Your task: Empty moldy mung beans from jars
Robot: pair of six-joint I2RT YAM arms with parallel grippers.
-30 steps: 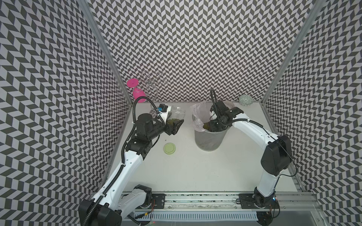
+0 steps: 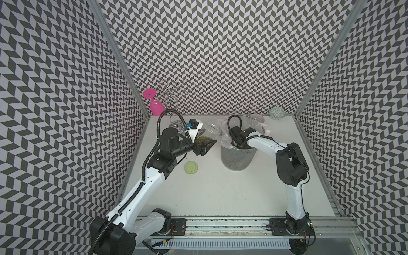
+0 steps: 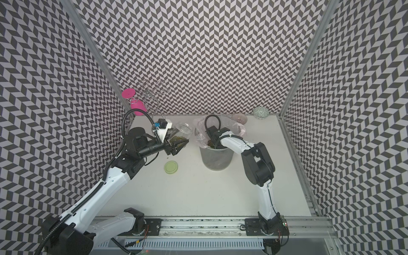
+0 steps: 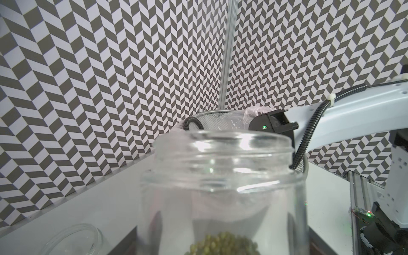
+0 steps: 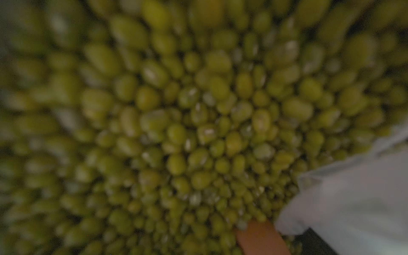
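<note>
A clear glass jar (image 4: 221,195), open at the top and with green mung beans (image 4: 223,245) low inside, is in my left gripper (image 2: 206,146), which is shut on it. It is held above the table, left of the grey bin (image 2: 236,159). Down inside the bin's mouth, my right wrist (image 2: 240,136) hides its own fingers from the top views. A mass of mung beans (image 5: 204,127) fills the right wrist view, very close, with white bag plastic (image 5: 361,204) at its lower right. Whether the right fingers stand open or shut does not show.
A green lid (image 2: 191,167) lies flat left of the bin. Behind the left arm are a pink glass (image 2: 156,107) and a wire rack (image 2: 170,91). A glass bowl (image 2: 277,112) stands back right. The front table is clear.
My left gripper has carried the jar rightward, nearer the bin. My right arm has moved left and deeper into the bin, which has shifted slightly.
</note>
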